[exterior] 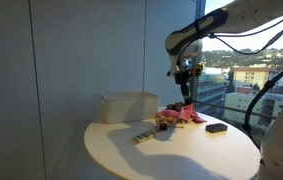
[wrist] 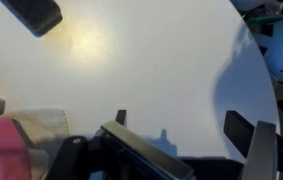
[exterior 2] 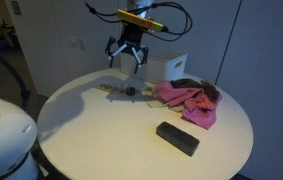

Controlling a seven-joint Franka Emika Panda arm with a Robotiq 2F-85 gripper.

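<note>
My gripper [exterior 2: 125, 64] hangs above the table toward the white bin. In the wrist view the fingers [wrist: 238, 130] stand wide apart, with only bare tabletop showing between them. A crumpled pink cloth [exterior 2: 193, 103] with brown and dark parts lies on the table; part of this cloth [wrist: 1, 150] shows at the lower left of the wrist view. Nearer the front sits a black oblong case [exterior 2: 177, 138]. A pale strip with a dark round piece [exterior 2: 131, 91] on or beside it lies near the bin; its details are too small to tell.
A white bin [exterior: 130, 106] stands on the round white table [exterior: 121, 155], close to the grey wall. Much of the tabletop's near side is clear. A window [exterior: 246, 75] lies behind the arm.
</note>
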